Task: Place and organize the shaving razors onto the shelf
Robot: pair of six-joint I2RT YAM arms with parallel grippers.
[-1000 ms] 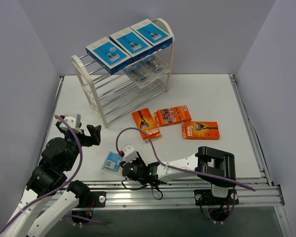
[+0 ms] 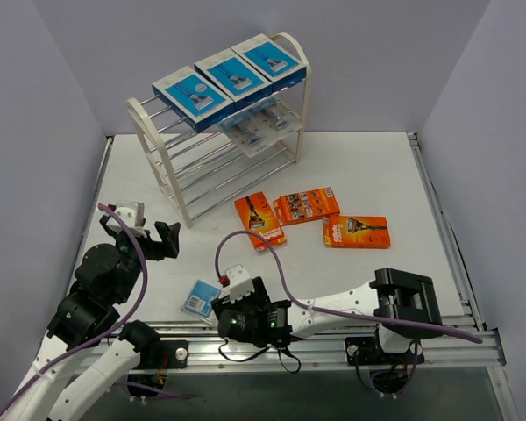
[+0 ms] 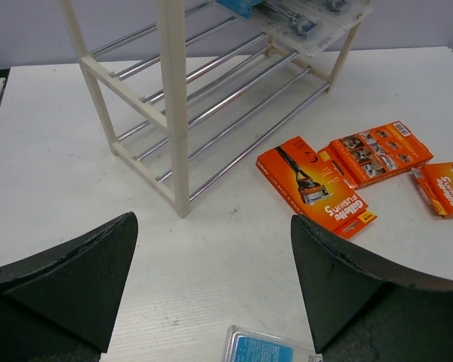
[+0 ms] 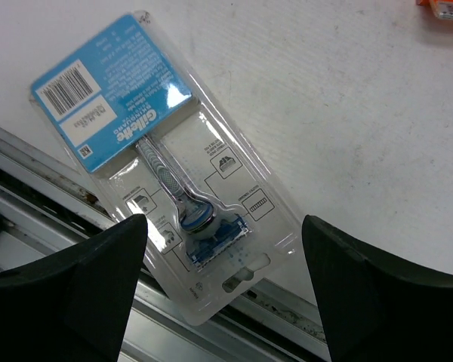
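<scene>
A clear blister-packed razor with blue card [image 4: 113, 105] lies at the front edge of the table, beneath my open right gripper [image 2: 241, 296], whose fingers are on both sides in the right wrist view. My left gripper [image 2: 162, 230] stands open and empty at the left, facing the white wire shelf [image 2: 171, 175]. Three blue razor boxes [image 2: 234, 74] stand on the top tier, with clear packs [image 2: 254, 132] on the tier below. Orange razor boxes [image 2: 259, 220] [image 2: 306, 205] [image 2: 357, 231] lie on the table in front of the shelf.
Grey walls [image 2: 482, 193] bound the white table. Metal rails [image 2: 447, 323] run along its front edge. The lower shelf tiers are empty, and the table's right rear is clear.
The right arm has shifted about over the blister pack, ending slightly further right in the top view. The left arm and the other packs show no visible movement, but the blister pack has shifted slightly towards the front edge.
</scene>
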